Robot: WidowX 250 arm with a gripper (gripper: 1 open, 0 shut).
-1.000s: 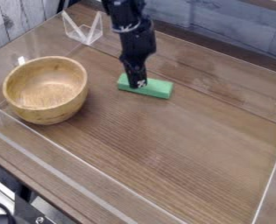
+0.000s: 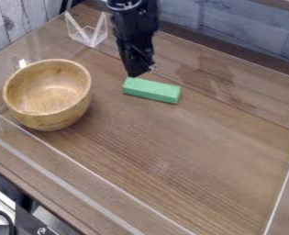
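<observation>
My dark gripper (image 2: 136, 70) hangs over the upper middle of the table, just behind and above a green rectangular block (image 2: 151, 90). It is shut, with nothing visible between its fingers. The block lies flat on the wooden table, apart from the gripper. A tan wooden bowl (image 2: 48, 95) stands to the left of the block.
The front and right of the wooden table (image 2: 183, 170) are clear. A panelled wall runs along the back, with a clear plastic object at the back left. A dark cable lies at the front left corner.
Over the last second my gripper has moved up and back, away from the green block. The block and bowl stay where they were.
</observation>
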